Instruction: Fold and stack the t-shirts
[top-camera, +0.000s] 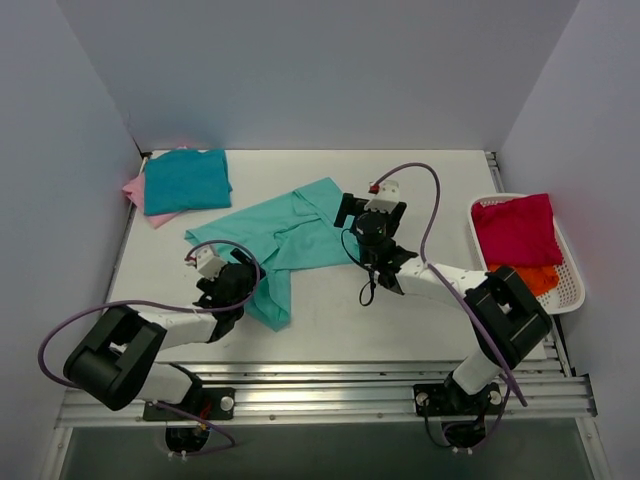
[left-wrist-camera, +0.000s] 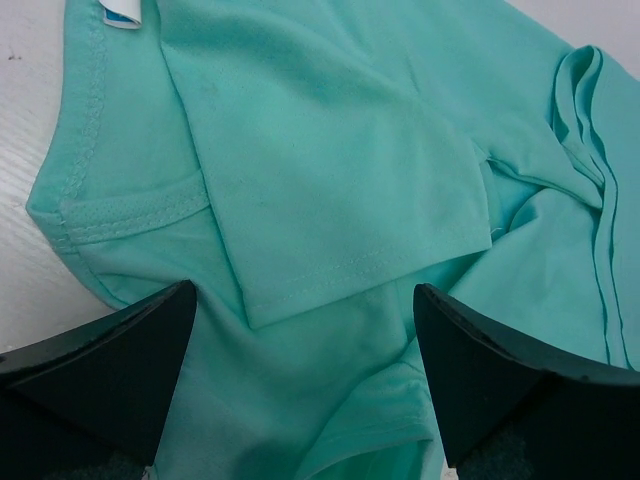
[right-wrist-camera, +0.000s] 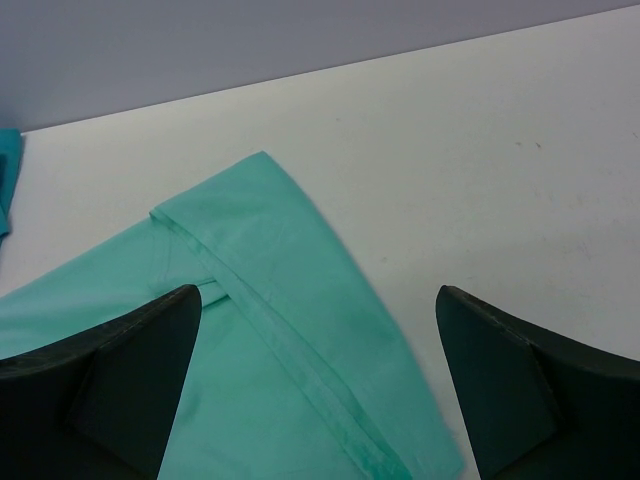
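Note:
A turquoise T-shirt (top-camera: 305, 235) lies spread, with creases and folded-over parts, across the middle of the table. My left gripper is open low over the shirt's rumpled left part, its fingers at the cloth. My right gripper stands open over the shirt's right end. At the back left a folded teal shirt (top-camera: 187, 180) lies on a pink cloth (top-camera: 158, 219).
A white basket (top-camera: 570, 292) at the right holds a red cloth (top-camera: 515, 230) and an orange cloth (top-camera: 540, 277). The white table (top-camera: 410, 325) is bare at the back right and front right. Grey walls surround it.

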